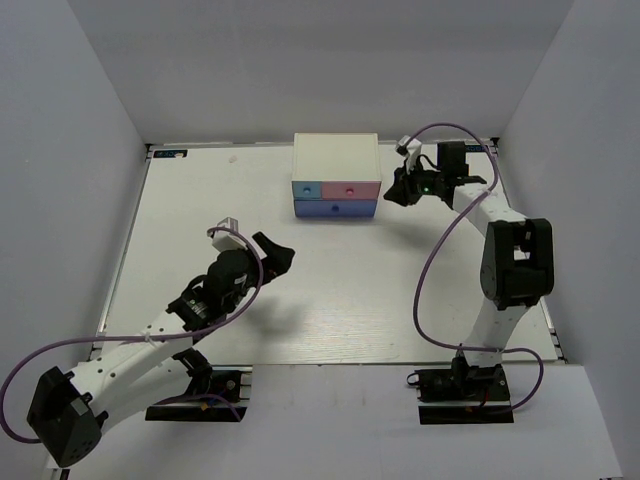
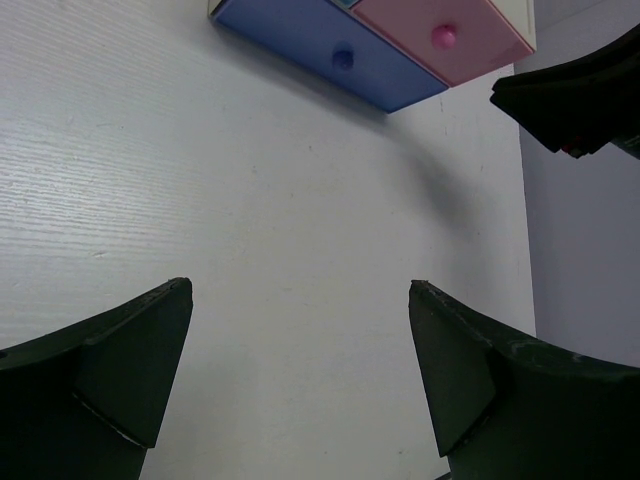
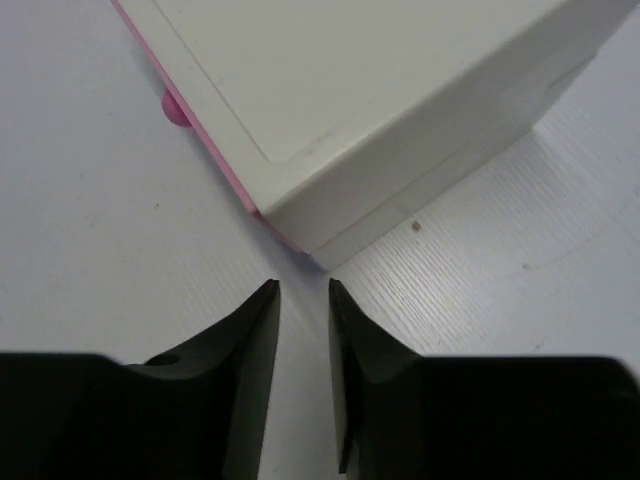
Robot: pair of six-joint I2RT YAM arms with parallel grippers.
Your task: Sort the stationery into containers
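Observation:
A white box with drawers [image 1: 336,155] stands at the back middle of the table, square to the back edge. On its front are a small blue drawer [image 1: 307,190], a pink drawer [image 1: 351,190] and a wide blue-violet drawer [image 1: 335,208] below, all closed. Right of its front corner hovers my right gripper, apart from it, with a narrow empty gap between its fingers. Over the table's left-middle, my left gripper stands wide open and empty. I see no stationery in any view.
The white table [image 1: 340,300] is bare around the box, with free room in front and to its left. Purple cables [image 1: 430,265] loop along both arms. Grey walls [image 1: 320,70] enclose the back and sides.

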